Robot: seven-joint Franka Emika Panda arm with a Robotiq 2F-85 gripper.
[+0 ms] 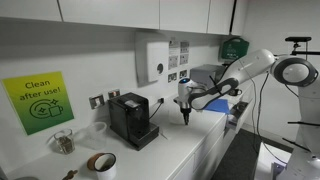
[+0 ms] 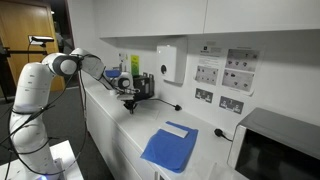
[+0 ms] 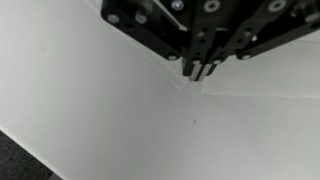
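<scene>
My gripper is shut in the wrist view, its narrow fingers together and nothing showing between them. Below it lies only the bare white countertop [image 3: 110, 110]. From the first exterior view, the gripper [image 1: 186, 120] hangs low over the counter, to the right of the black coffee machine [image 1: 131, 118]. The second exterior view puts the gripper [image 2: 131, 109] near the far part of the counter; whether it touches the surface I cannot tell.
A blue cloth lies on the counter, with a silver, dark-doored microwave [image 2: 275, 145] to the right of it in the second exterior view. A mug [image 1: 104, 165], a glass jar [image 1: 64, 142] and a clear container [image 1: 96, 135] stand left of the coffee machine. Bare counter surrounds the gripper.
</scene>
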